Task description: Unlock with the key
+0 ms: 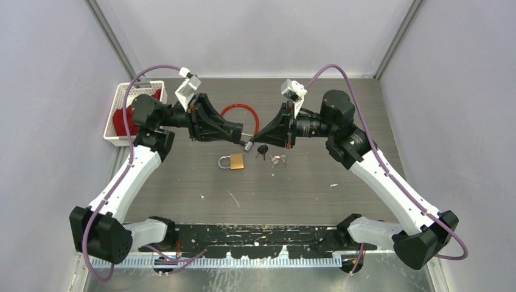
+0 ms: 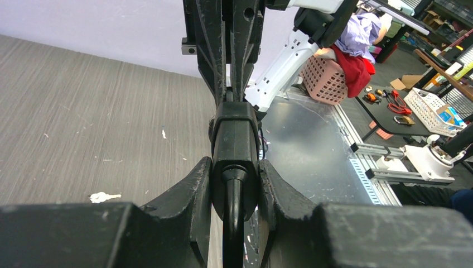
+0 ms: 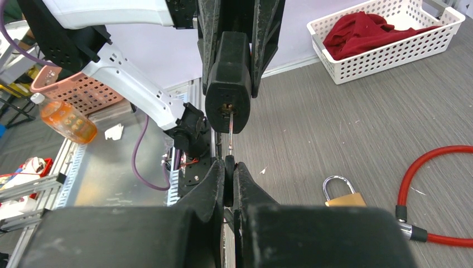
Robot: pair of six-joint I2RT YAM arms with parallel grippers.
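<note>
A black padlock (image 2: 235, 139) hangs above the table, with my left gripper (image 1: 233, 132) shut on it, one finger (image 2: 198, 187) against each side. In the right wrist view, the keyhole end of the black padlock (image 3: 227, 106) faces my right gripper. That gripper is shut on the dark head of a thin metal key (image 3: 231, 137). The key's shaft points at the keyhole and its tip overlaps it; how deep it sits cannot be told. From above, the key (image 1: 247, 134) bridges the small gap between both grippers.
On the table below lie a brass padlock (image 1: 237, 161), a red cable lock (image 1: 241, 106), a black-headed key (image 1: 262, 149) and small keys (image 1: 278, 159). A white basket (image 1: 111, 131) holding red cloth stands at back left. The front of the table is mostly clear.
</note>
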